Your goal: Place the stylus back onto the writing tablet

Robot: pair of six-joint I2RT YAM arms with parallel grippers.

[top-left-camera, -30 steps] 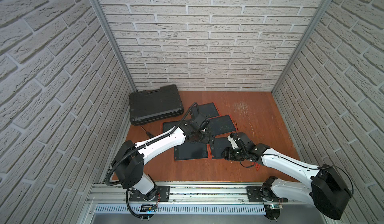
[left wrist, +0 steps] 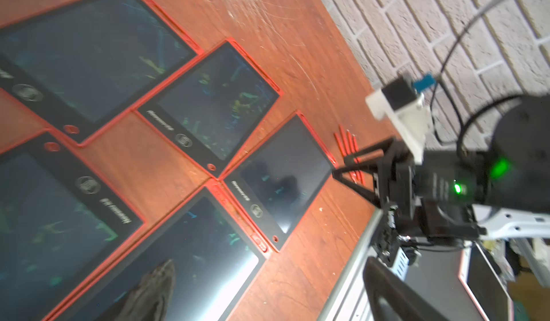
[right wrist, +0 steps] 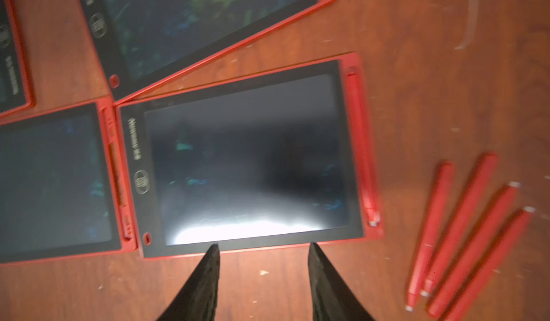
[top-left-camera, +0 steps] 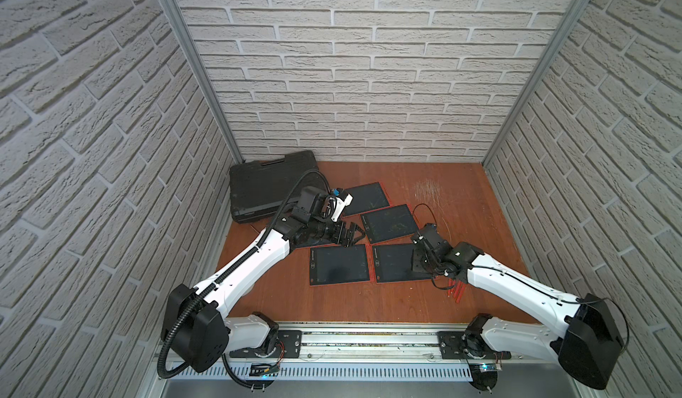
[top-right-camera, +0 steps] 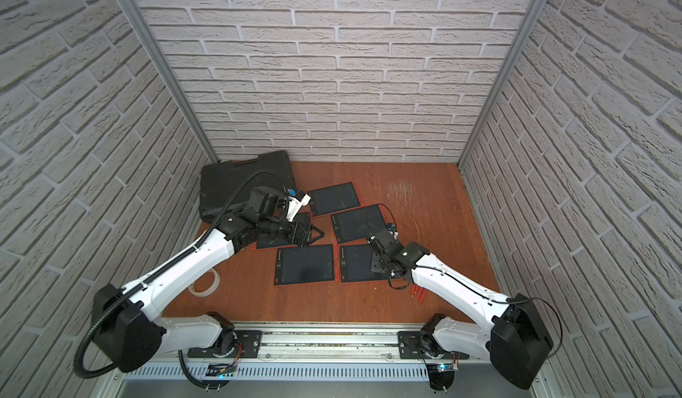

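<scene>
In the right wrist view, a red stylus (right wrist: 359, 143) lies in the groove along the right edge of a black writing tablet (right wrist: 246, 160) with a red frame. Several loose red styluses (right wrist: 432, 229) lie side by side on the wood to its right. The neighbouring tablet (right wrist: 51, 189) has an empty groove, with wood showing through. My right gripper hovers by the tablet's near edge, fingers apart and nothing between them. My left gripper is open and empty, its blurred fingers spread wide; from above, the left gripper (top-left-camera: 358, 235) hangs over the middle of the tablet group.
More tablets lie close by: one at the back (top-left-camera: 366, 197), one angled (top-left-camera: 390, 223), one at front left (top-left-camera: 339, 264). A black case (top-left-camera: 273, 185) fills the back left corner, and a tape roll (top-right-camera: 204, 283) lies at left. The back right is clear.
My left gripper swung from the front tablets toward the back left. The right gripper went left and has come back to the right. The tablets look unmoved.
</scene>
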